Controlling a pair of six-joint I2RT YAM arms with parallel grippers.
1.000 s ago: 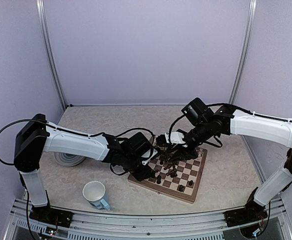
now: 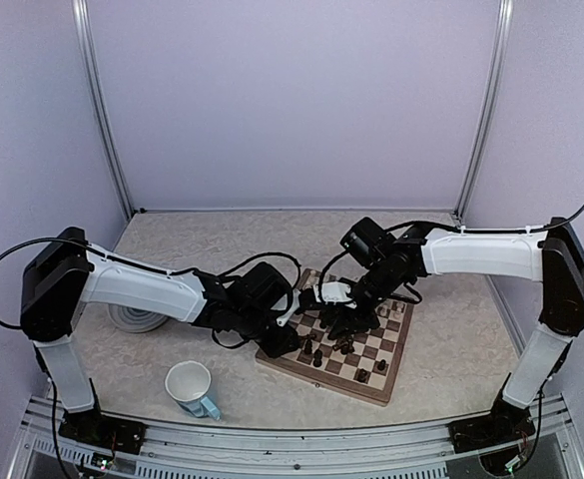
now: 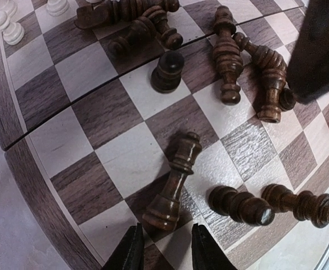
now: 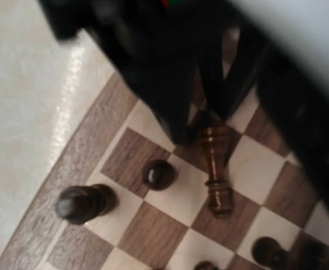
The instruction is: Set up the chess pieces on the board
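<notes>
The wooden chessboard [image 2: 381, 384] lies at the table's front centre, dark pieces standing and lying on it, white pieces [image 3: 12, 31] at its far left edge. My left gripper is part open above the board, just short of a lying dark piece [image 3: 172, 185], nothing between its fingertips. Two standing dark pieces [image 3: 237, 207] are to its right. My right gripper hangs open over the board, near another lying dark piece [image 4: 215, 169]; its view is blurred, so whether it touches cannot be told.
A white mug [image 2: 188, 382] with a blue handle stands at the front left. A stack of plates [image 2: 132, 319] sits behind it, under the left arm. The table's back and right are clear.
My right arm has shifted left and its upper part is angled differently over the board. My left arm has moved slightly left.
</notes>
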